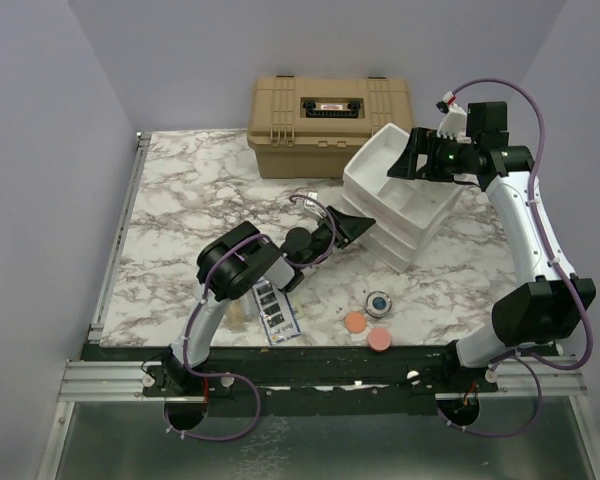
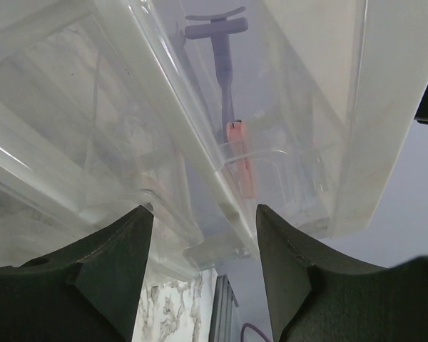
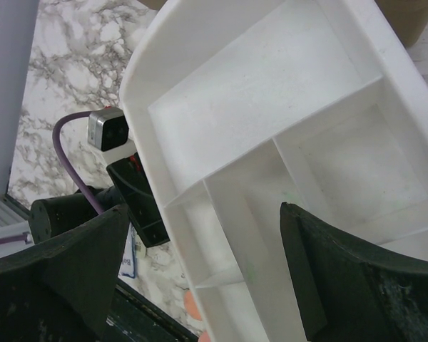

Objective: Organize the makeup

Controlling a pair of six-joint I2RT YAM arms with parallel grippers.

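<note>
A white tiered organizer (image 1: 395, 240) stands at the right middle, its open top tray (image 3: 250, 92) divided into compartments. My left gripper (image 1: 352, 222) is at its lower tiers on the front left side, part open; in the left wrist view its fingertips (image 2: 203, 221) are close against clear drawers (image 2: 93, 142), with a pinkish item visible behind the plastic. My right gripper stands open over the top tray. On the table lie a palette (image 1: 278, 315), an orange disc (image 1: 355, 322), a pink disc (image 1: 379, 339) and a round compact (image 1: 378, 304).
A tan case (image 1: 330, 150) stands behind the organizer. The left of the marble table (image 1: 170, 230) is clear, as is a strip at the right front. The left arm covers part of the palette area.
</note>
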